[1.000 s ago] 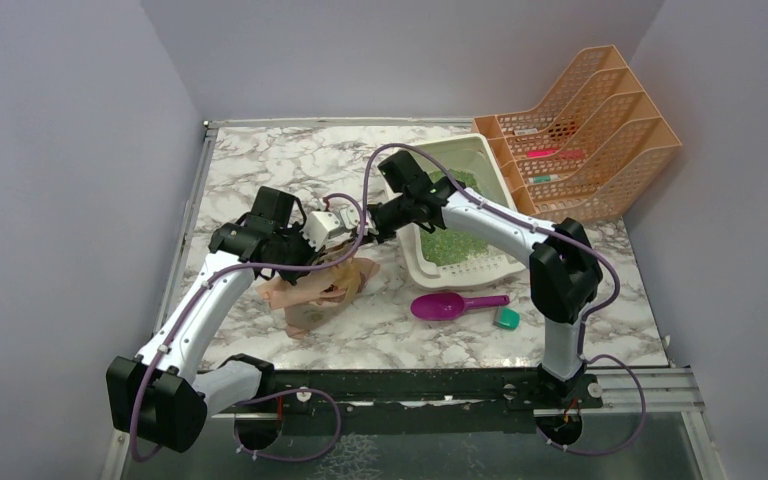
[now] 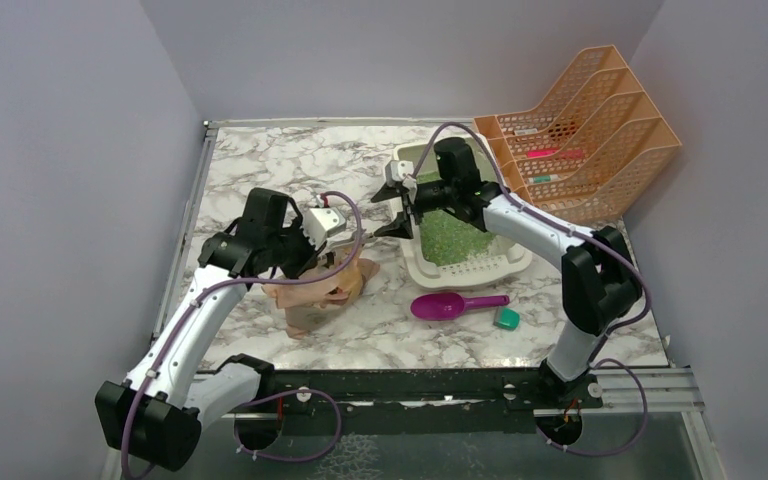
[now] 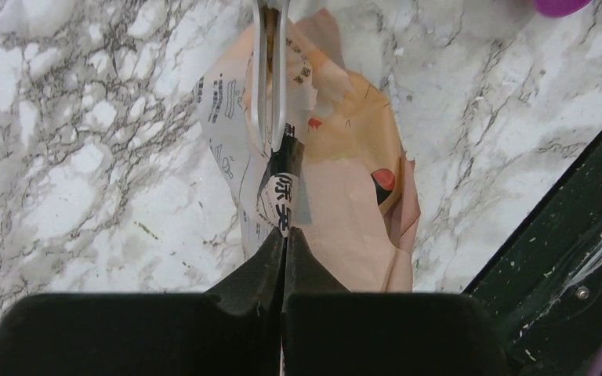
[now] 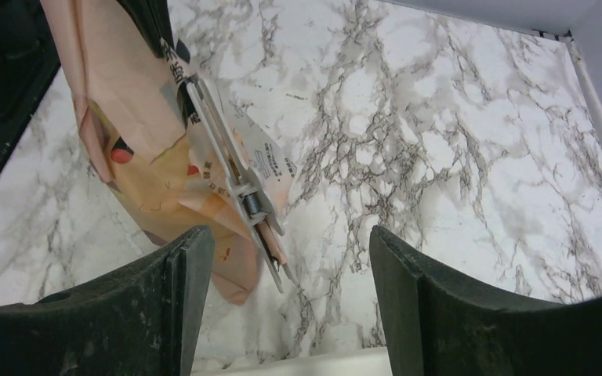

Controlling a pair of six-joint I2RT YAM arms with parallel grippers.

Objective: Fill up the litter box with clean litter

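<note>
A crumpled peach paper bag stands on the marble table below my left gripper, which is shut on the folded top of the bag. A long pale clip lies along that fold, also visible in the right wrist view. My right gripper is open, with the clip and bag beyond its fingers. In the top view it is over the left rim of the white litter box, which holds green litter.
A magenta scoop and small teal object lie below the box. A peach perforated organizer stands at the back right. The back-left table is clear.
My right gripper has opened away from the bag's top and moved right, up over the box's edge. The left gripper has stayed nearly in place on the bag.
</note>
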